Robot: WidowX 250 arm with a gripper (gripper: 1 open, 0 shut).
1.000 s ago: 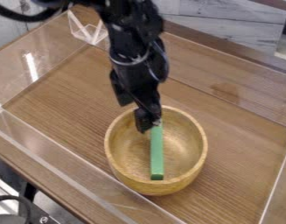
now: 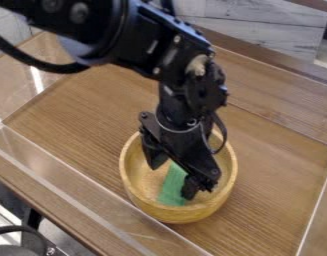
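My black gripper [image 2: 179,165] is lowered into a round yellow bowl [image 2: 136,178] on the wooden table, its fingers open around a green block [image 2: 171,188]. The fingers partly hide the block, and I cannot tell whether they touch it.
The wooden table [image 2: 86,120] is clear to the left and right of the bowl. A pale wall [image 2: 273,30] runs along the back. A dark cable lies at the lower left, off the table's front edge.
My gripper has come down from above the bowl's back to inside it, over the green block, which is now more hidden.
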